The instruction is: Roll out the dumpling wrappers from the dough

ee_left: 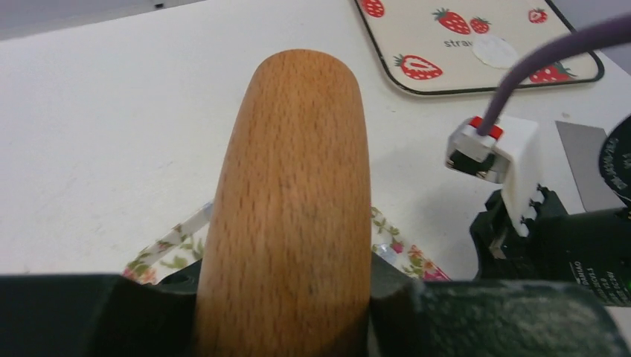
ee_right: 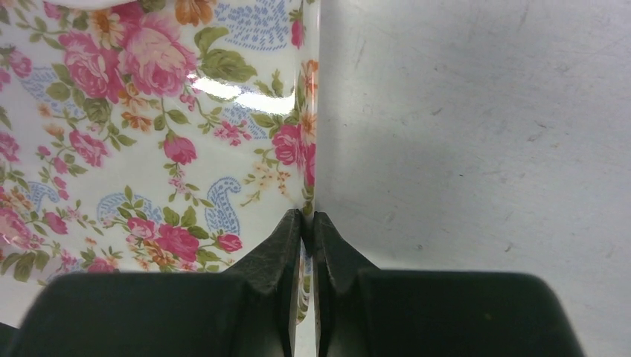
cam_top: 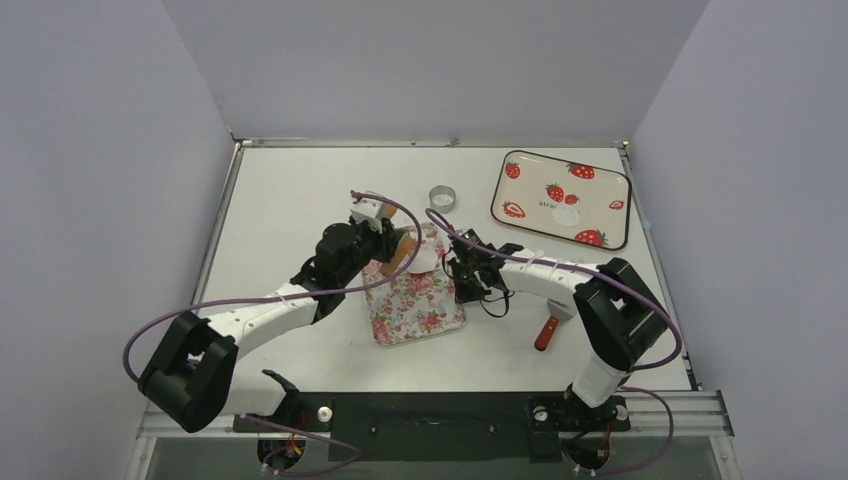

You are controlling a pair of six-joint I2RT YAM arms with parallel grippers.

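Note:
A floral board [cam_top: 415, 310] lies mid-table with a pale dough disc [cam_top: 422, 258] on its back part. The wooden rolling pin [cam_top: 398, 255] is in my left gripper [cam_top: 392, 235], over that board; in the left wrist view the pin [ee_left: 286, 186] fills the centre and hides the fingertips. My right gripper is shut on the board's right edge, seen close up in the right wrist view.
A strawberry tray [cam_top: 530, 190] with a white round on it stands at the back right. A metal ring cutter [cam_top: 442, 190] sits behind the board. A wooden-handled scraper [cam_top: 548, 330] lies at the front right. The table's left side is clear.

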